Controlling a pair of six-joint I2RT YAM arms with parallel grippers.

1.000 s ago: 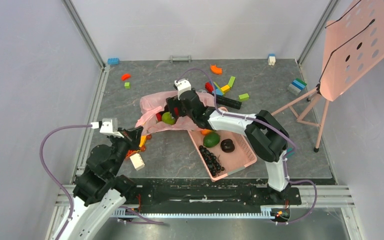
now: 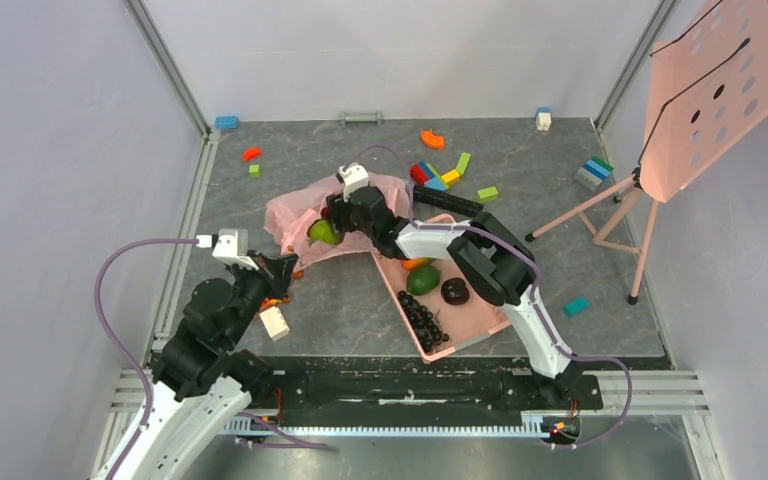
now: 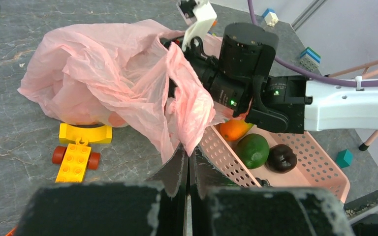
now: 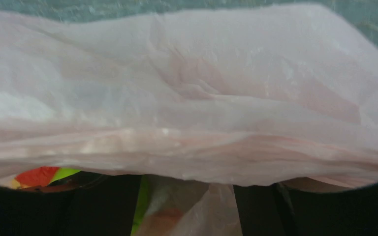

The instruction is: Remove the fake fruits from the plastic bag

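Observation:
The pink plastic bag [image 2: 298, 207] lies crumpled on the table, its mouth turned to the right. At its near edge my left gripper is shut on a gathered fold of the plastic. Inside the mouth, my right gripper [image 2: 328, 208] stands part open. A green fruit [image 2: 325, 233] shows next to it in the top view, with something dark red behind. In the right wrist view, plastic covers much of the fingers, translucent film shows between the fingers, and a red and green patch [image 4: 44, 176] peeks out at left. Whether a fruit lies between them is hidden.
Right of the bag stands a pink basket [image 2: 480, 322] with black grapes [image 2: 420, 320], an avocado [image 2: 422, 279], a dark round fruit [image 2: 455, 291] and an orange [image 3: 235, 129]. Toy bricks [image 2: 435, 178] lie behind; a yellow brick piece [image 3: 74, 162] sits before the bag.
My right gripper has moved left, deeper into the bag, and the bag has shifted left with it. The left gripper, holding the plastic, has moved slightly right.

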